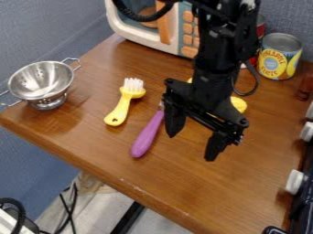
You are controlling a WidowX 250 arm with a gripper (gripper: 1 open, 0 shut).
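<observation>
My black gripper (pixel 192 137) hangs over the middle of the wooden table, its two fingers spread apart, with nothing visible between them. A purple-handled utensil (pixel 145 139) lies just left of it. A yellow brush (pixel 123 105) with white bristles lies further left. A yellow object (pixel 239 105) is partly hidden behind the gripper.
A steel colander (pixel 42 84) sits at the left edge. A toy microwave (pixel 150 27) and cans (pixel 280 57) stand at the back. A stove with white knobs (pixel 297 181) lines the right. The front of the table (pixel 208 196) is clear.
</observation>
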